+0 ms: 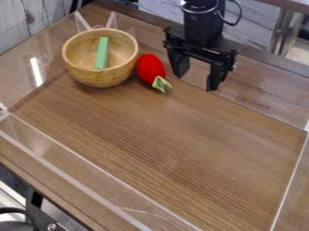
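Observation:
My black gripper [196, 65] hangs at the top centre over the wooden table, open, its fingers spread. Just left of it lies a red object with a pale green top [151, 70], resembling a strawberry or radish toy. Further left stands a yellow bowl [86, 71] with a light green stick-like item [103, 53] in it.
The wooden table [157, 158] is bare across its middle, front and right. A pale panel [24, 36] borders it at the upper left, and dark cables show at the lower left corner.

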